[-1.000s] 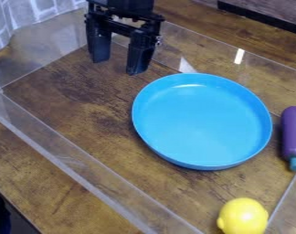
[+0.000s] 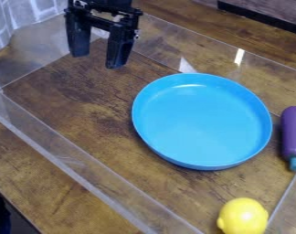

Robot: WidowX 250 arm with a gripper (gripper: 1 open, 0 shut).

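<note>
My black gripper (image 2: 98,46) hangs at the upper left over the wooden surface, open, with nothing between its two fingers. To its lower right lies a blue plate (image 2: 202,122). A purple, eggplant-like object (image 2: 293,133) with a teal end lies at the right edge, beside the plate. A yellow lemon-like object (image 2: 242,216) is at the bottom right.
Clear plastic walls (image 2: 83,176) border the wooden floor (image 2: 78,101) on several sides. The wood left of the plate and below the gripper is bare.
The gripper has shifted to the left and slightly up in the view, away from the plate. The plate and other objects have not moved.
</note>
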